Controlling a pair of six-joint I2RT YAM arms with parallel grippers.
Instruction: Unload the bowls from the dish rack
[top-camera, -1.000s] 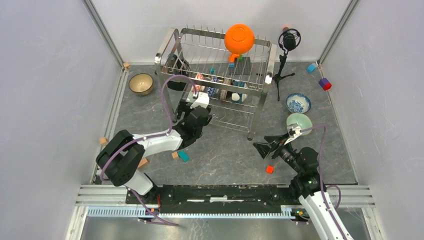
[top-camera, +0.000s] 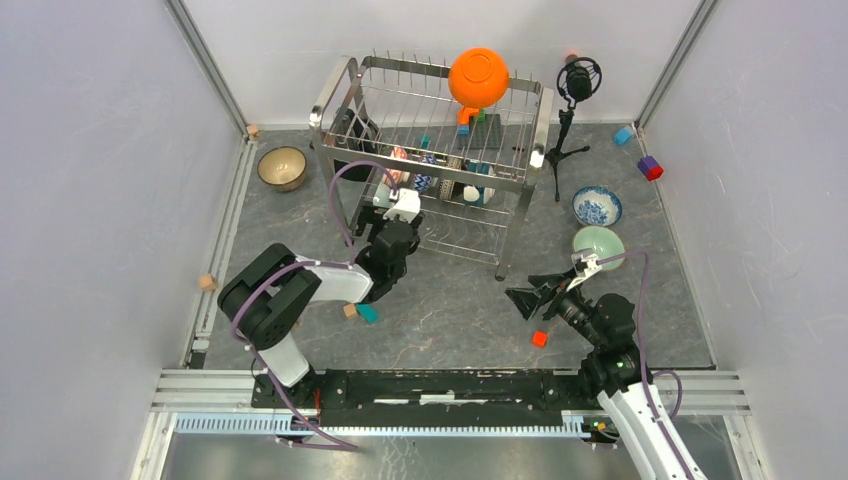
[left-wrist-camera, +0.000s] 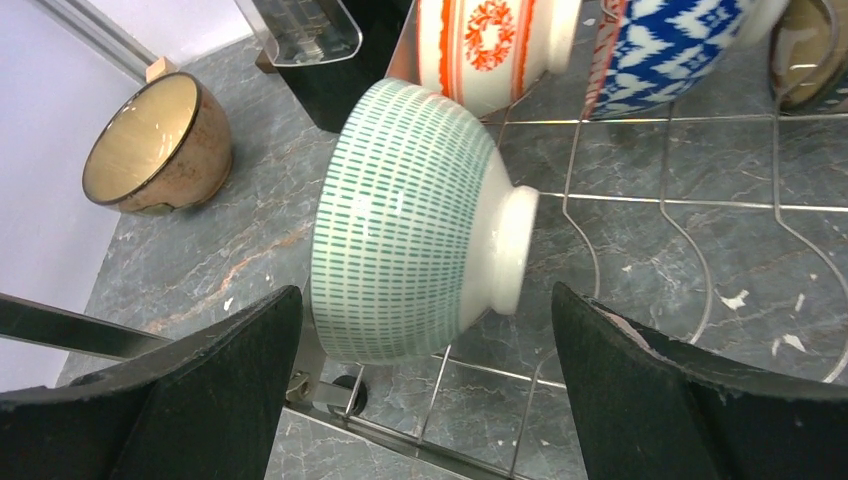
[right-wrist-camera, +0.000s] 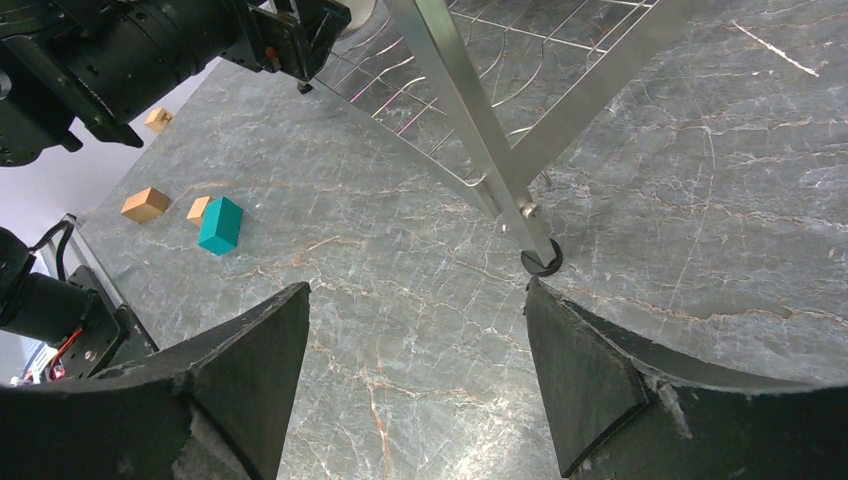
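A steel dish rack (top-camera: 530, 190) holds bowls on its lower shelf. A green-checked bowl (left-wrist-camera: 390, 220) sits tilted right ahead of my left gripper, whose open fingers flank its lower part. Behind it are an orange-patterned bowl (left-wrist-camera: 480, 50) and a blue-patterned bowl (left-wrist-camera: 655, 50). My right gripper is open over bare floor near the rack's right foot. On the floor at right lie a blue-white bowl (top-camera: 596, 206) and a pale green bowl (top-camera: 590, 240); a tan bowl (top-camera: 282, 168) stands at left.
A black stand (top-camera: 565, 120) is right of the rack; an orange object (top-camera: 478, 70) is on top. Small blocks lie around, including a red one (top-camera: 539, 339) and a teal one (right-wrist-camera: 219, 226). The front middle floor is mostly clear.
My left arm has shifted slightly rightward, its elbow moving forward and its gripper staying at the lower shelf. The right arm has moved down slightly.
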